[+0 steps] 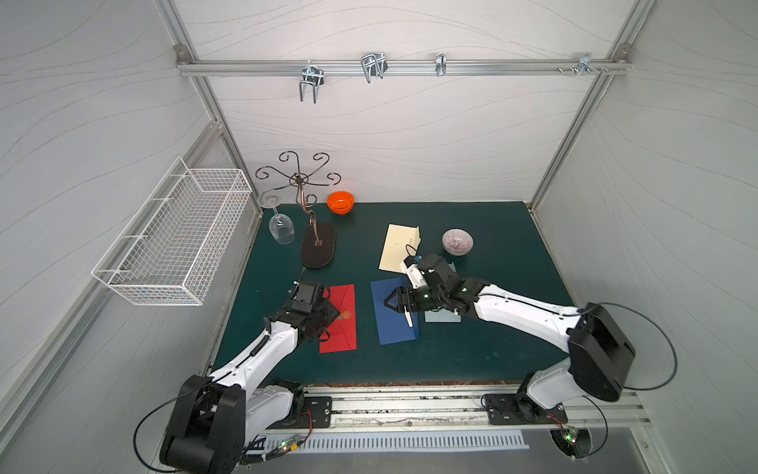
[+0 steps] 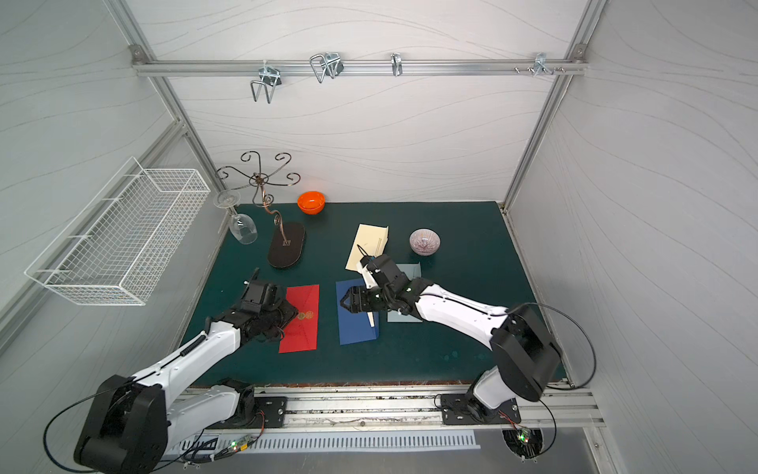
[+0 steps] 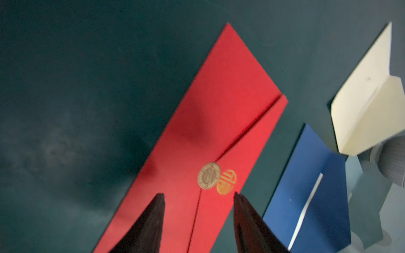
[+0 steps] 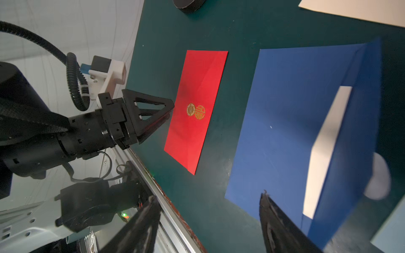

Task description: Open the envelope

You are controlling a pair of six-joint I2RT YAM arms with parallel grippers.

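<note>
A red envelope (image 3: 181, 139) with a gold round seal (image 3: 209, 175) lies flat on the dark green table; its long flap is folded down. Over its left side hovers my left gripper, its fingers (image 3: 151, 223) part open with nothing between them. The blue envelope (image 4: 291, 109) has its flap standing up along the right edge, a white strip (image 4: 329, 147) showing beside it. Above this envelope my right gripper stands open and empty. A cream envelope (image 1: 396, 251), flap raised, lies farther back, and a pale blue one (image 1: 443, 317) is partly hidden under the right arm.
A glass bowl (image 1: 458, 241) stands back right. At back left are a metal stand (image 1: 318, 249), a wine glass (image 1: 281, 229) and an orange bowl (image 1: 340, 202). A white wire basket (image 1: 185, 237) hangs on the left. The table's right side has free room.
</note>
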